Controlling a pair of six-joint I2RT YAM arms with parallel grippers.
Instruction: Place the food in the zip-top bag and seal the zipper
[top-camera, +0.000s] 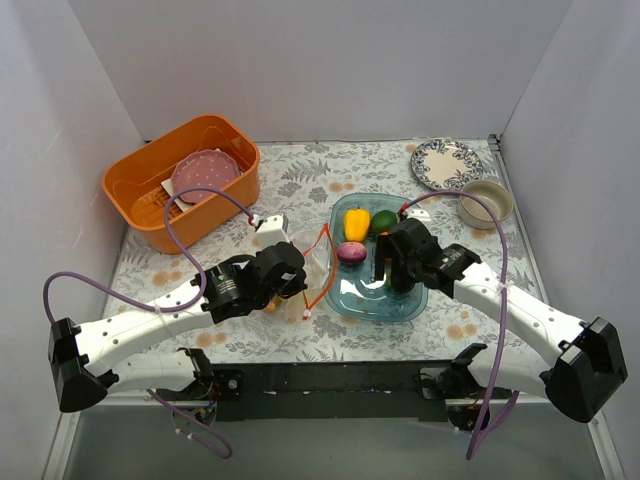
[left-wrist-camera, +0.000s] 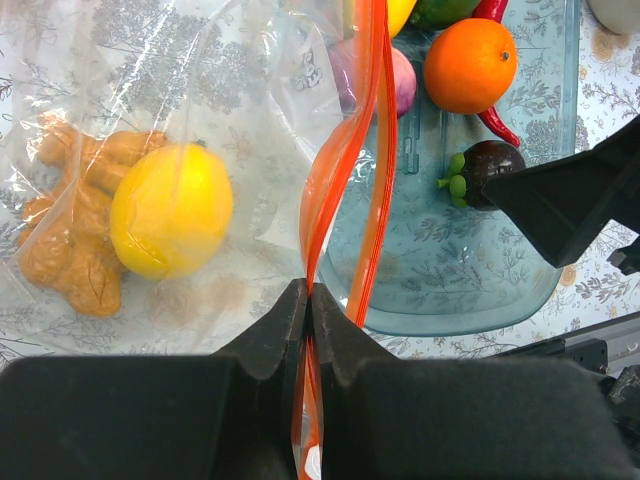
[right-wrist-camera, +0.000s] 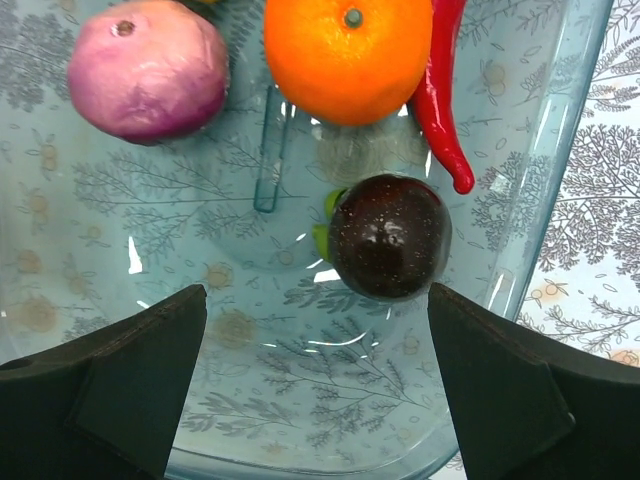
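The zip top bag (left-wrist-camera: 250, 90) lies left of the blue tray (top-camera: 355, 300), holding a yellow fruit (left-wrist-camera: 170, 210) and knobbly ginger (left-wrist-camera: 80, 250). My left gripper is shut on the orange zipper edge of the bag. Inside the tray are a purple onion (right-wrist-camera: 150, 70), an orange (right-wrist-camera: 340, 55), a red chili (right-wrist-camera: 440, 120), a mangosteen (right-wrist-camera: 388, 237), a yellow pepper (top-camera: 355, 222) and a green item (top-camera: 384, 222). My right gripper hangs open over the tray, the mangosteen between and beyond its fingers, untouched.
An orange bin (top-camera: 135, 185) with a pink dish stands back left. A patterned plate (top-camera: 445, 160) and a beige bowl (top-camera: 485, 205) are back right. Cloth-covered table (top-camera: 310, 170) is clear behind the bag.
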